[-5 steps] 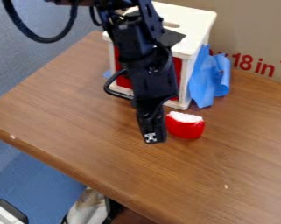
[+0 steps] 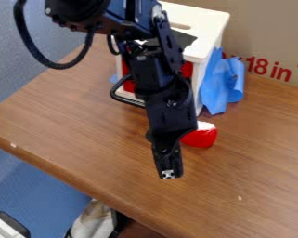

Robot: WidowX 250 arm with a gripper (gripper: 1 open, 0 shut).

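Note:
My black gripper (image 2: pixel 167 158) points down over the wooden table (image 2: pixel 77 139), near its middle; whether its fingers are open or shut is hard to tell. Just behind it and to the right sits a red object with a white top (image 2: pixel 203 135), partly hidden by the gripper. A white box (image 2: pixel 200 28) with red panels stands behind the arm, mostly covered by it.
A crumpled blue cloth (image 2: pixel 223 84) lies right of the white box, against a cardboard box (image 2: pixel 273 42) at the back. The table's left and front edge drops to a blue floor. The table's front right is clear.
The gripper has moved a little right and downward in the view, toward the front, and now covers part of the red object.

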